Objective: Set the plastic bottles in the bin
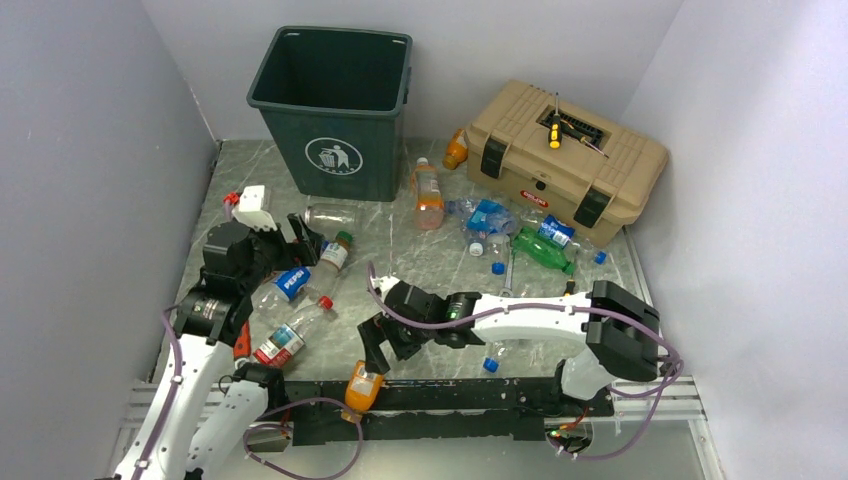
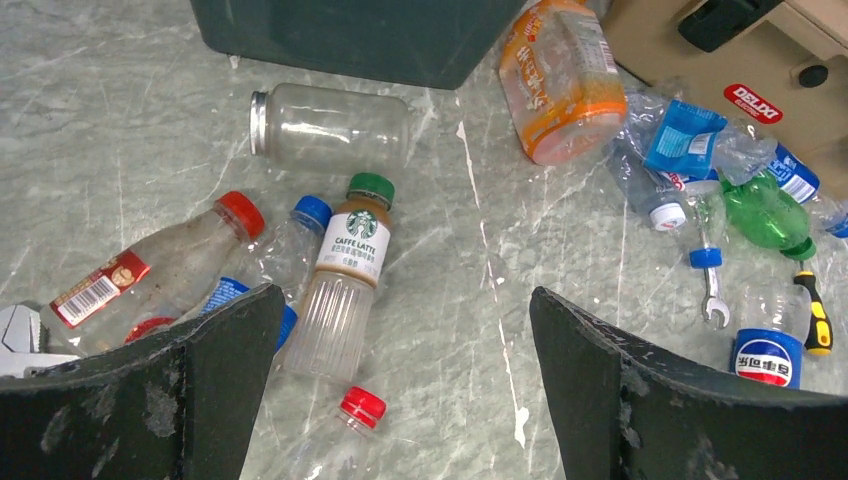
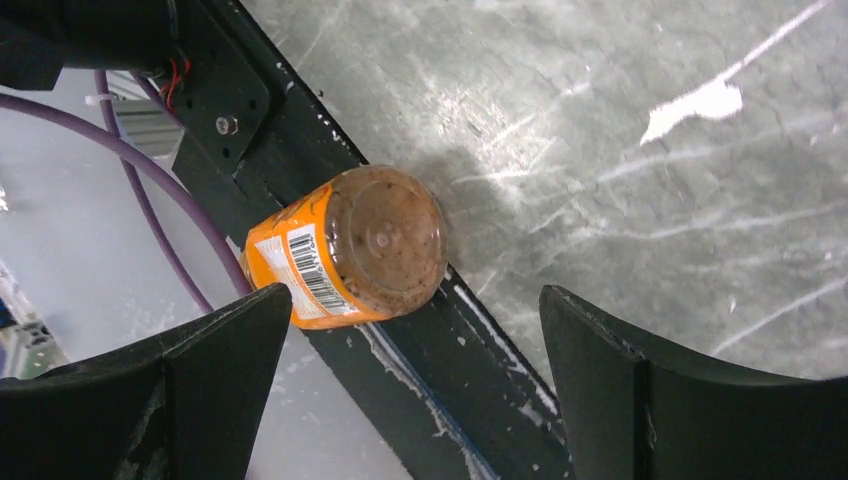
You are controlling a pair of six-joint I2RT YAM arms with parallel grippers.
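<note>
The green bin [image 1: 330, 110] stands at the back left. My left gripper [image 1: 302, 240] is open above the bottle cluster: a Starbucks bottle [image 2: 335, 300], a blue-capped bottle [image 2: 275, 250], red-capped bottles [image 2: 160, 260] and a clear jar [image 2: 330, 130]. My right gripper [image 1: 375, 340] is open just above an orange-labelled bottle [image 3: 350, 250] lying on the front edge. An orange-labelled bottle [image 2: 560, 80], a green bottle [image 2: 760, 210] and crumpled blue-labelled bottles [image 2: 680, 140] lie at centre and right.
A tan toolbox [image 1: 560, 170] with screwdrivers on top stands at the back right. A wrench [image 2: 715, 305] and screwdriver [image 2: 815, 320] lie among the right bottles. Walls enclose the sides. The middle of the floor [image 2: 450, 290] is otherwise clear.
</note>
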